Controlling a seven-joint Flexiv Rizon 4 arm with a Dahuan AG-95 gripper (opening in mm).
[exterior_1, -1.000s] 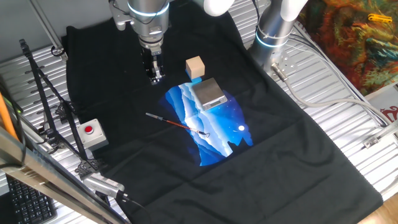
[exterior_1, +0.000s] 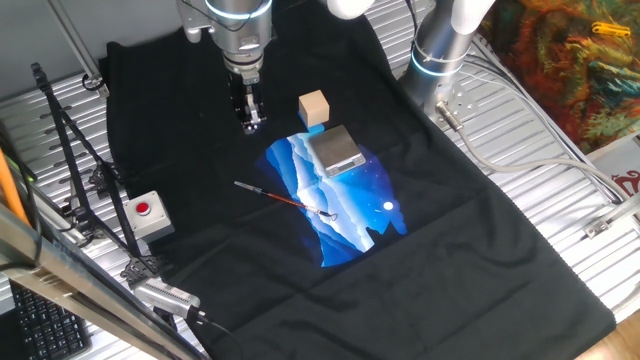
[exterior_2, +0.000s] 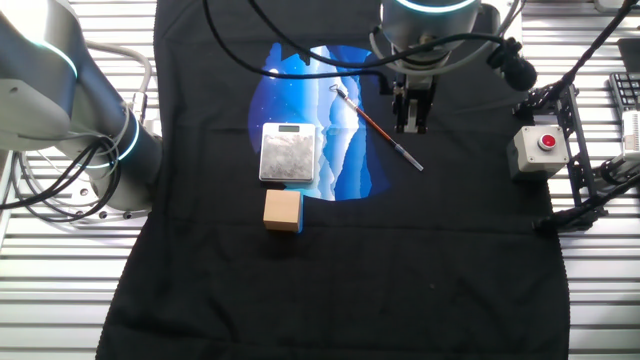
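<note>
My gripper points down over the black cloth, to the left of a wooden block in exterior view 1. Its black fingers are small and dark here, so whether they stand apart is unclear; no object shows between them. The tan block has a blue side and sits by the edge of a blue picture mat. On that mat lies a silver scale with a small display. A thin stick with an orange-brown middle lies partly on the mat, its grey end on the cloth.
A box with a red button stands near a black frame at the cloth's edge. The arm's base rises at the opposite side. Cables cross above the mat in exterior view 2. Much of the black cloth is bare.
</note>
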